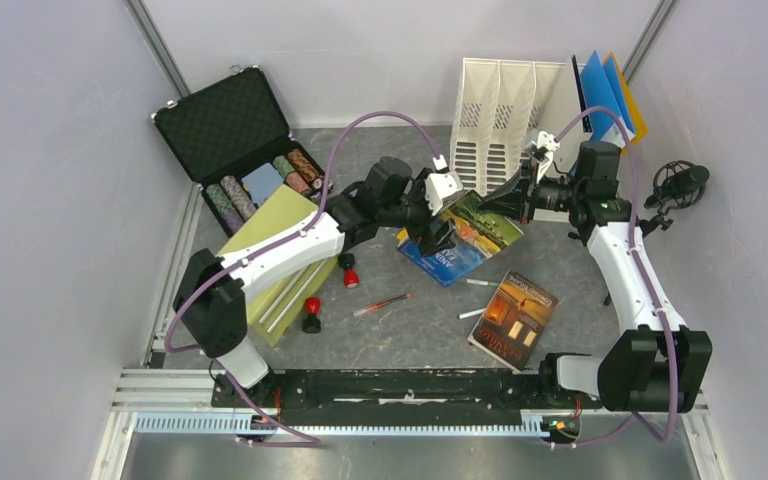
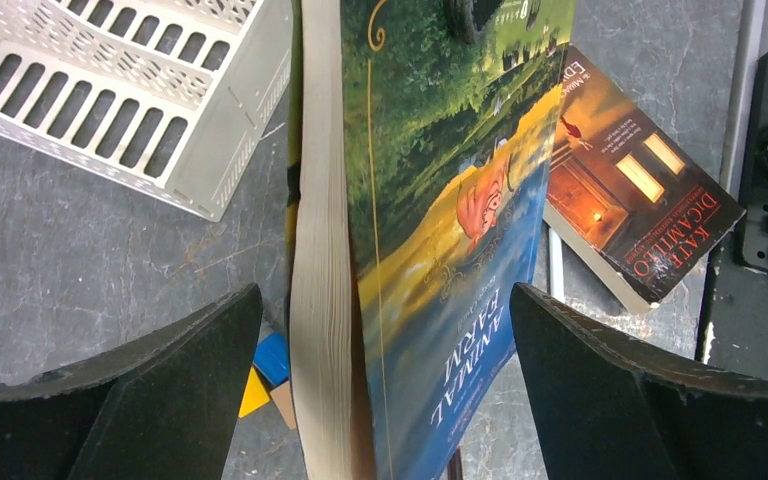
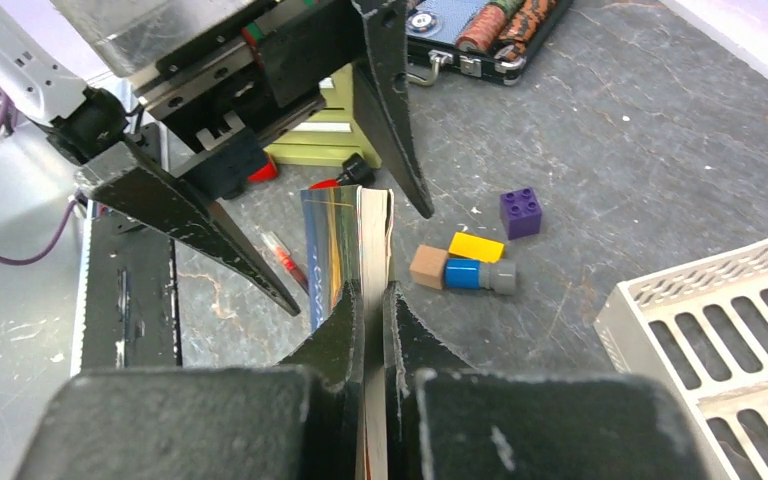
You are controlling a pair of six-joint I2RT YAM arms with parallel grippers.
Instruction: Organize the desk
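Note:
An Animal Farm book [image 1: 455, 255] with a green, yellow and blue cover hangs from my right gripper, which is shut on its edge. My left gripper is open, its fingers on either side of the book, apparently without gripping it; in the right wrist view they frame the book's far end. A brown DiCamillo book [image 1: 513, 320] lies flat at front right. A white slotted organizer [image 1: 490, 140] stands at the back right with blue and yellow folders [image 1: 605, 90].
An open chip case [image 1: 240, 180] and green box with drawers [image 1: 265, 240] are on the left. Stamps [image 1: 312, 315], a red pen [image 1: 380, 305] and several blocks [image 3: 520, 212] lie mid-desk. A microphone [image 1: 678, 190] stands far right.

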